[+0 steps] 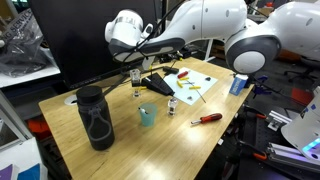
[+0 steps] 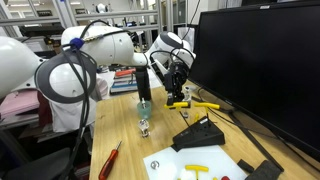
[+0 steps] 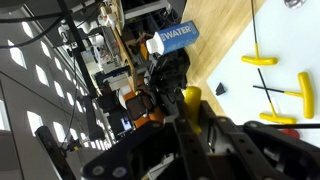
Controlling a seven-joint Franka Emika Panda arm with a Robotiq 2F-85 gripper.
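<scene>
My gripper is shut on a yellow-handled tool, held roughly level above the table in exterior view 2. Close to the lens in the wrist view, the yellow handle stands out against the dark fingers; its far end is hidden. Other yellow-handled tools lie apart from it on a white sheet. In exterior view 1 the gripper is small and hard to make out near the back of the table.
A black open case sits below and beside the gripper. A black cylinder, a teal cup, a small bottle and a red screwdriver stand or lie on the table. A large monitor borders the back. The front of the table is clear in exterior view 1.
</scene>
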